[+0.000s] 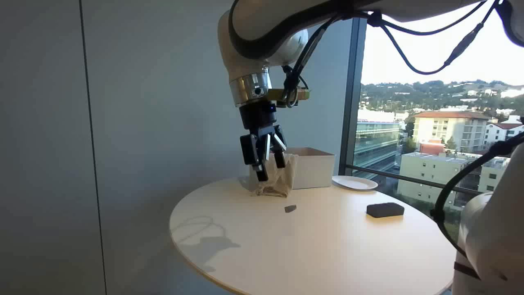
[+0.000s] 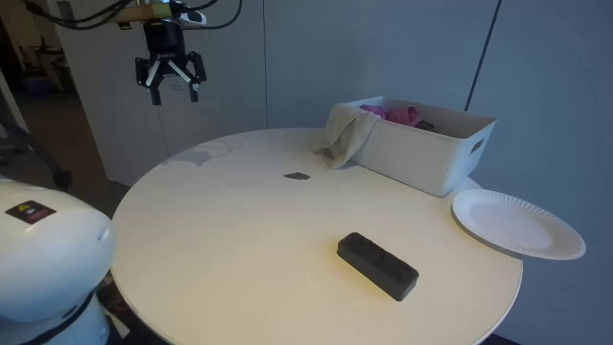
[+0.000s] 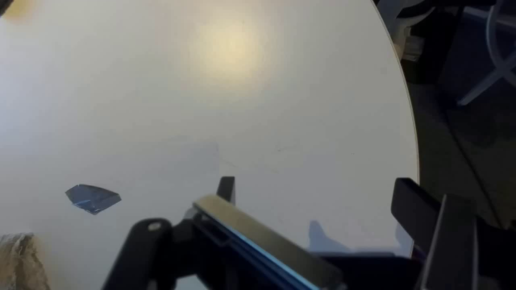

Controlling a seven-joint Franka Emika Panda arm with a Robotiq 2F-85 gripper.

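Note:
My gripper hangs well above the far left part of the round table, its fingers open and nothing between them. In the wrist view the gripper has its two fingers wide apart over bare tabletop. A small dark flat piece, shiny like a scrap of tape or foil, lies on the table left of the fingers. A black oblong block, perhaps an eraser, rests by itself near the right side. Over one end of a white bin a beige cloth drapes down to the tabletop.
Purple cloth and something dark lie inside the bin. A white paper plate sits at the table's edge, partly overhanging it. The table's middle and left are otherwise clear. A window and walls stand behind.

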